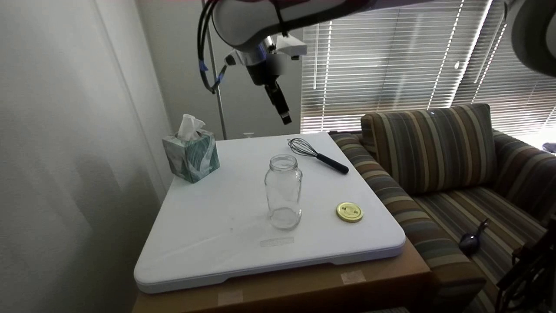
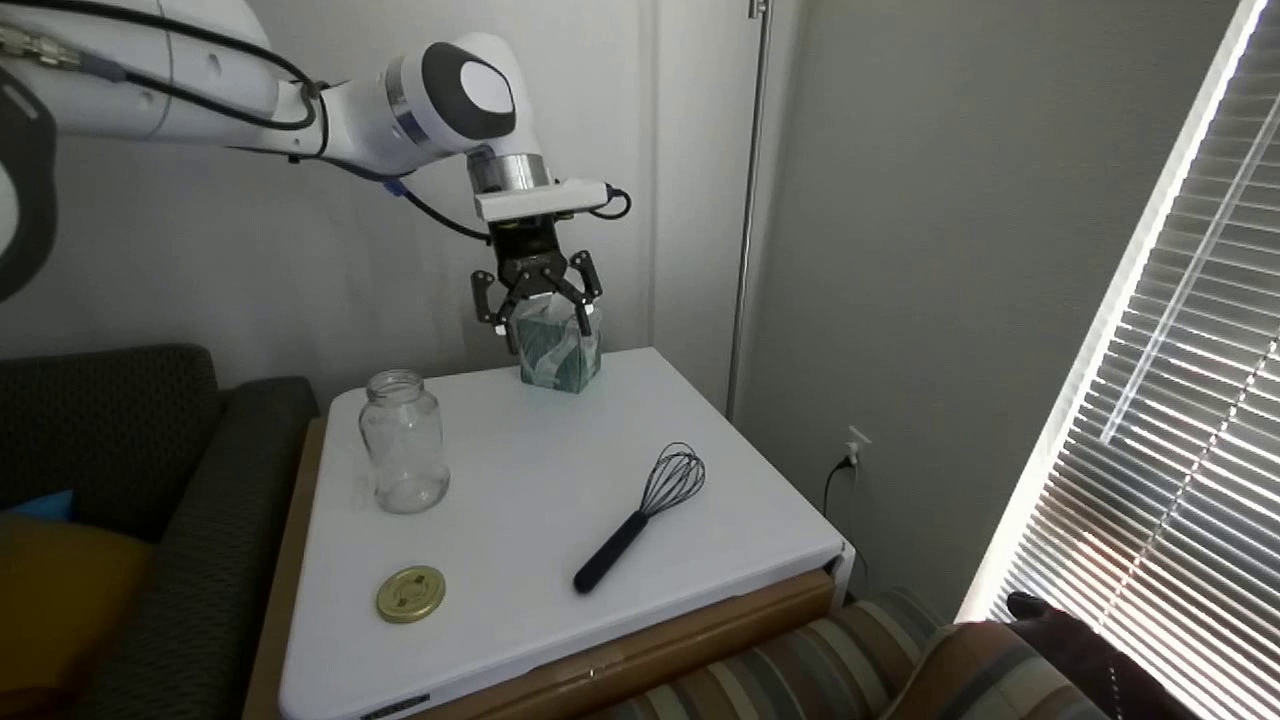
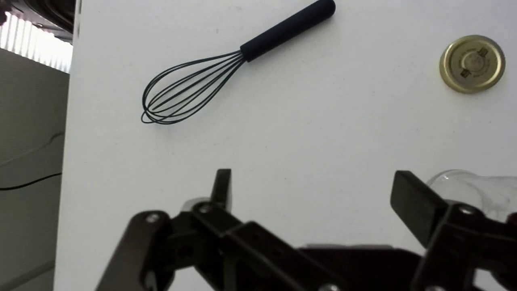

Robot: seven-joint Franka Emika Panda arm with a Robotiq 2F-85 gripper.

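Observation:
My gripper (image 2: 546, 331) stands open above the table, its fingers spread with nothing between them. In the wrist view bare white tabletop shows in the gap. A whisk (image 3: 194, 87) with a black handle lies flat on the table, apart from the fingers. An empty glass jar (image 1: 283, 193) stands upright without a cover. Its gold lid (image 1: 349, 211) lies flat beside it. Off the table, a black spoon-like utensil (image 1: 470, 242) rests on the striped couch seat; its far part is hard to make out.
A green-patterned tissue box (image 1: 191, 156) sits at the table's side by the wall. The white tabletop (image 1: 219, 229) is otherwise clear around the jar. A striped couch (image 1: 432, 156) adjoins one table edge, and window blinds (image 1: 385, 68) hang behind.

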